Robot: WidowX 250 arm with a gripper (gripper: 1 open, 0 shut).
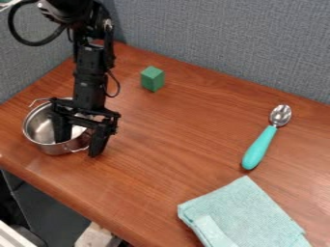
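A steel pot with wire handles sits at the left edge of the wooden table. The black gripper is down over the pot's right side, with a finger outside the rim near the right handle. Whether the fingers are open or closed on the rim is hard to make out, as the arm covers that part of the pot.
A green cube stands at the back. A spoon with a teal handle lies on the right, and a folded light cloth is at the front right. The middle of the table is clear.
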